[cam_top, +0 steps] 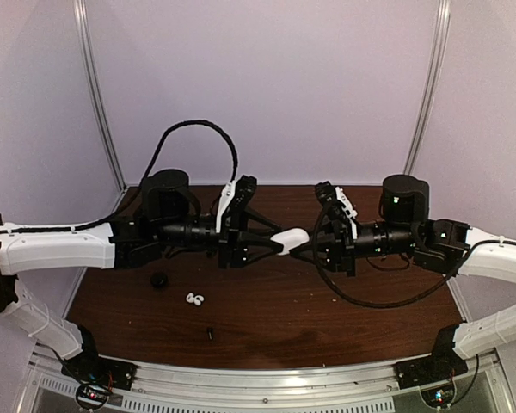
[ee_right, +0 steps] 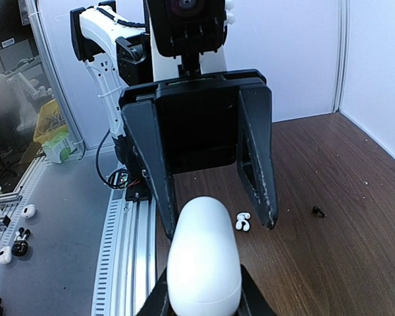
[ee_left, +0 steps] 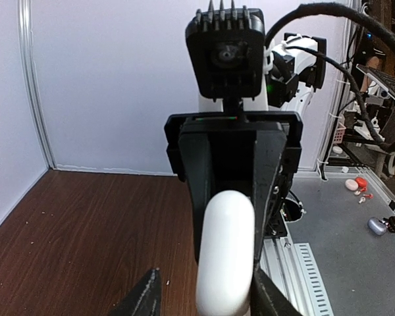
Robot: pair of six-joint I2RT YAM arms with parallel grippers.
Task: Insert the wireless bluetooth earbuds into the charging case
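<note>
The white charging case [cam_top: 289, 241] is held in the air between the grippers, seen end-on in both the left wrist view [ee_left: 225, 250] and the right wrist view [ee_right: 204, 257]. My right gripper [cam_top: 301, 249] is shut on it. My left gripper [cam_top: 267, 241] is part open around the case's other end; its fingertips show low in the left wrist view, one apart from the case. Two white earbuds [cam_top: 194, 298] lie on the wooden table below the left arm, also visible in the right wrist view [ee_right: 243, 221].
A round black object [cam_top: 159, 280] lies left of the earbuds and a small dark piece [cam_top: 210, 334] nearer the front. The wooden table [cam_top: 378, 327] is clear at front right. Walls surround the back and sides.
</note>
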